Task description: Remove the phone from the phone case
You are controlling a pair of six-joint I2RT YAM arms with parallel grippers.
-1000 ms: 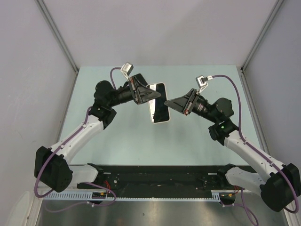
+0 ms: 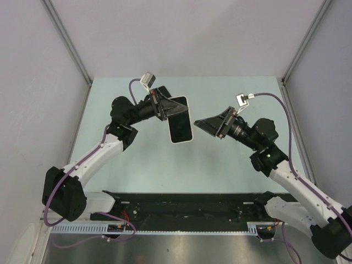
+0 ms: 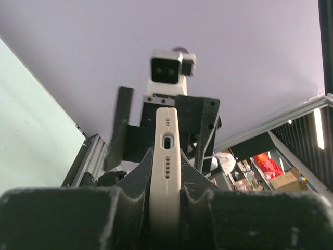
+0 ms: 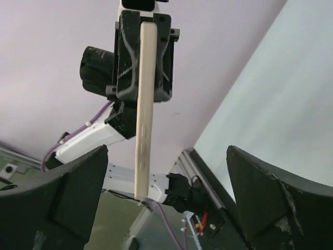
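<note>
The phone in its pale-rimmed case (image 2: 180, 127) hangs above the table with its black face up in the top view. My left gripper (image 2: 172, 108) is shut on its left side. In the left wrist view the beige case edge (image 3: 166, 172), with cutouts, stands between the fingers. My right gripper (image 2: 197, 124) is just right of the phone, open and apart from it. In the right wrist view its two fingers (image 4: 73, 195) stand wide apart, with only the case's side edge (image 4: 145, 104) seen beyond them. Where phone and case meet is too small to make out.
The pale table (image 2: 148, 170) is clear below both arms except for a black object by my left gripper. Grey walls stand at the left, right and back. A dark base (image 2: 181, 206) runs along the front, and purple cables (image 2: 289, 126) loop along the arms.
My right gripper has drawn back to the right, leaving a gap to the phone. One second ago a pale strip showed left of the black face; now black fills the rim.
</note>
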